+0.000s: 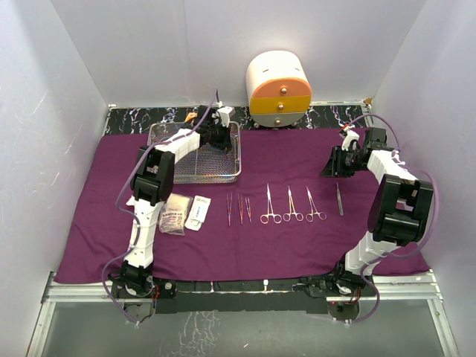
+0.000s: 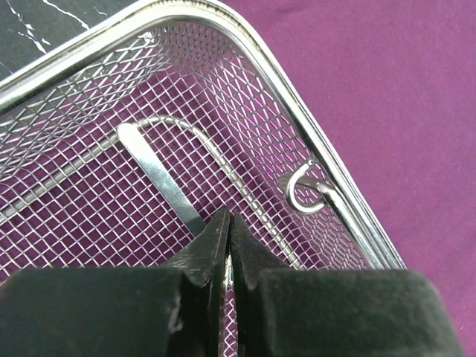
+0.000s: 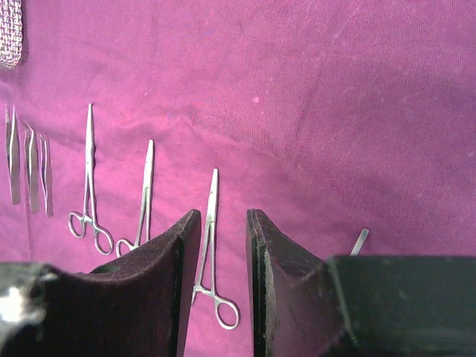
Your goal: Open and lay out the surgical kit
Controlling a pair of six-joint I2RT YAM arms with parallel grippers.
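Note:
In the left wrist view a flat silver scalpel handle lies slantwise on the mesh floor of the wire tray, near a corner. My left gripper is over it, shut, its fingertips pressed together with nothing between them. The handle runs up to the left of those fingers, outside them, and its lower part is hidden behind them. Far to the right, my right gripper stands open and empty above the cloth. Below it lies another slim silver instrument.
On the purple cloth lie several tweezers and three scissor-like clamps. A bagged packet and a white packet are left of them. A small drawer chest stands behind. Cloth right of the tray is bare.

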